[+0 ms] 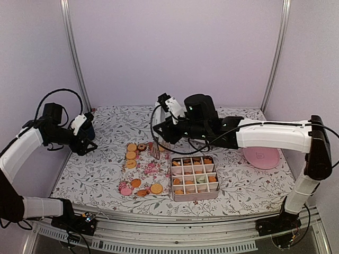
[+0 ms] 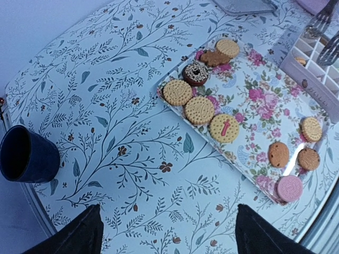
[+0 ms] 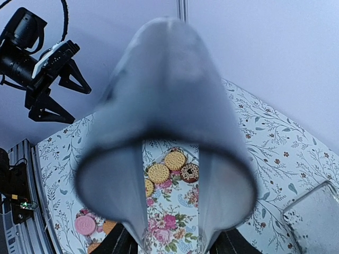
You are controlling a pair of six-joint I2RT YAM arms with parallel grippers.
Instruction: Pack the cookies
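Observation:
Cookies lie on a floral tray: round biscuits, a sprinkled donut cookie, a pink one and several others. Beside it the compartment box holds cookies in many cells. My right gripper, carrying metal tongs, is raised over the tray's back right; in the right wrist view the tong tips stand apart with nothing visible between them. My left gripper hangs open at the left, empty.
A dark blue cup stands at the back left. A pink plate lies right of the box, and a clear container behind it. The left and back of the table are mostly clear.

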